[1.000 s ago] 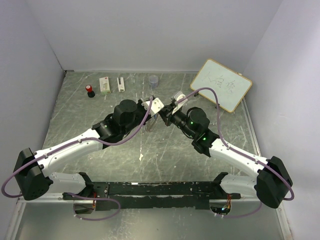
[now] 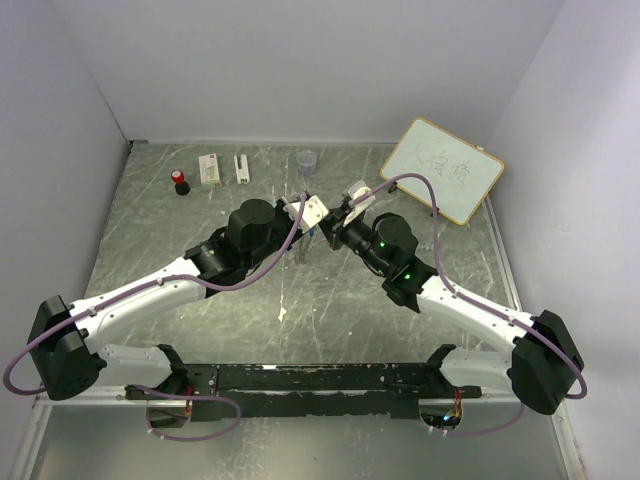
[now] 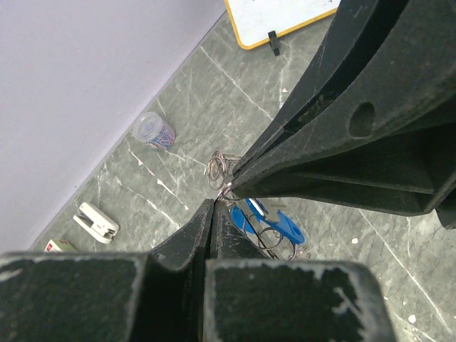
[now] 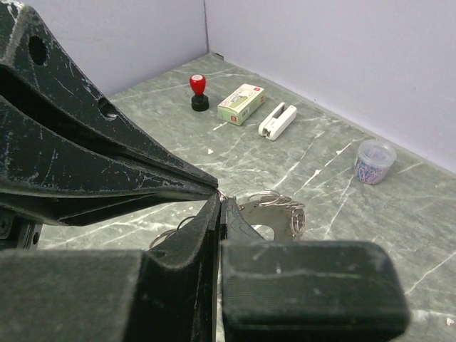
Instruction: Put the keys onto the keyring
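Both grippers meet tip to tip above the middle of the table. My left gripper is shut on the thin wire keyring (image 3: 226, 191), which shows right at its tips. Facing it, my right gripper is shut; whether thin wire lies between its fingers cannot be made out. Coiled wire rings (image 3: 217, 167) hang beside the tips in the left wrist view. Blue-headed keys (image 3: 288, 229) dangle beneath, partly behind the fingers. A flat grey ring with wire loops along its edge shows past the right gripper's tips. Which keys are threaded on the keyring cannot be told.
Along the back stand a red-topped stamp (image 2: 180, 183), a small box (image 2: 209, 170), a white stapler (image 2: 242, 169) and a clear tub (image 2: 307, 162). A whiteboard (image 2: 443, 170) lies at the back right. The front of the table is clear.
The hanging keys have shifted slightly beneath the grippers, with more blue showing between them now. Both arms stay almost exactly where they were.
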